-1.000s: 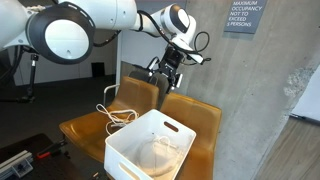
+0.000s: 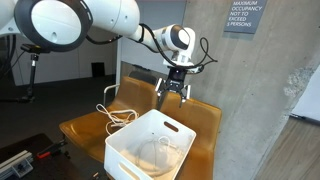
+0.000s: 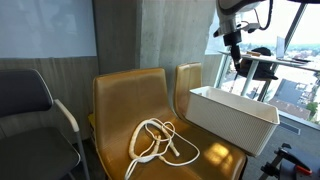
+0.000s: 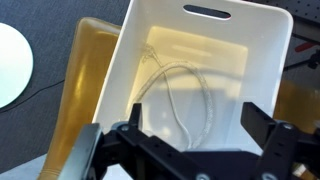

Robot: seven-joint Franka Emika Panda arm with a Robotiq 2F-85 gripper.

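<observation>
My gripper point(image 2: 172, 98) stands open above the white bin point(image 2: 135, 168), its fingers wide apart with nothing between them. In the wrist view, the two dark fingers point(image 4: 257, 120) frame the bin's inside from above. A pale, thin looped cord point(image 4: 207, 98) lies on the bin's floor, below the gripper and apart from it. A second white cord point(image 3: 155, 152), loosely coiled, rests on a brown chair seat beside the bin. The bin's high wall hides its floor in exterior view 2.
Brown chairs point(image 3: 117, 100) stand around the bin, their backrests rising near it. A black chair point(image 3: 25, 105) is at the left. In the wrist view, a round white surface point(image 4: 12, 65) appears beyond the chair. The bin's interior has open room around the cord.
The gripper has come down toward the bin and shifted slightly right in exterior view 1. It stays open. The bin and cords have not visibly moved.
</observation>
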